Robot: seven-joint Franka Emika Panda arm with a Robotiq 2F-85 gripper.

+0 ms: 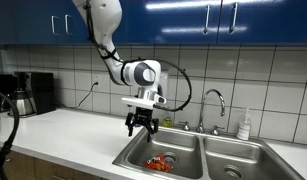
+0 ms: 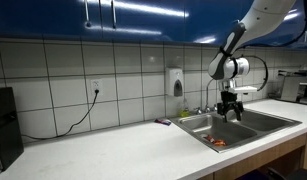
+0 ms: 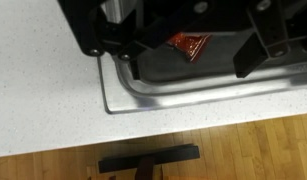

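My gripper hangs in the air above the left rim of the sink, pointing down. In the wrist view its dark fingers stand wide apart with nothing held between them. A red-orange object lies on the floor of the left sink basin, below the gripper. From above, the red object shows through the gap between the fingers, partly covered by the gripper body. In the second exterior view the red object sits near the basin's front left; its exact kind is too small to tell.
The double steel sink has a tall faucet behind it. A soap bottle stands at the back. White counter lies clear to the left. A small dark item rests near the wall. Blue cabinets hang overhead.
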